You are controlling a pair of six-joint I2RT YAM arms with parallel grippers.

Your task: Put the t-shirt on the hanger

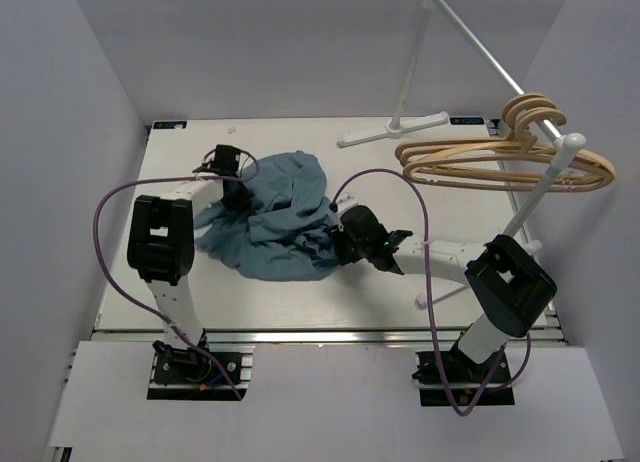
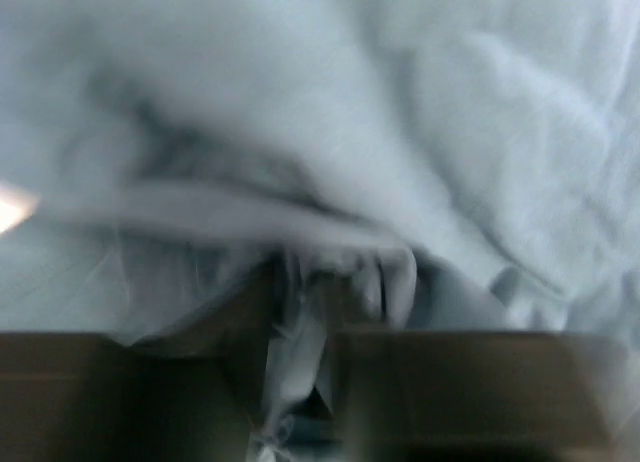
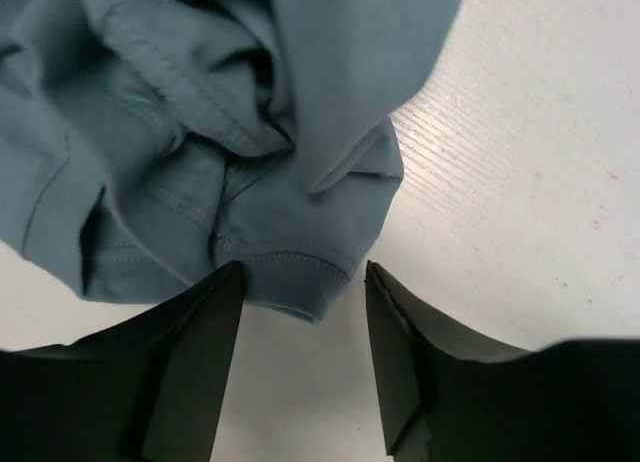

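Note:
The blue-grey t-shirt [image 1: 270, 242] lies crumpled on the white table. My left gripper [image 1: 235, 194] is at its upper left part, shut on a bunch of its fabric; the left wrist view is blurred and filled with cloth. My right gripper [image 1: 340, 240] is at the shirt's right edge; in the right wrist view its fingers are parted around a hemmed corner of the t-shirt [image 3: 290, 272], low over it. Wooden hangers [image 1: 500, 172] hang on a white rack at the right.
The rack's rail and posts [image 1: 475, 42] stand over the right side of the table, above the right arm. Bare table [image 1: 180, 142] shows at the back left and front.

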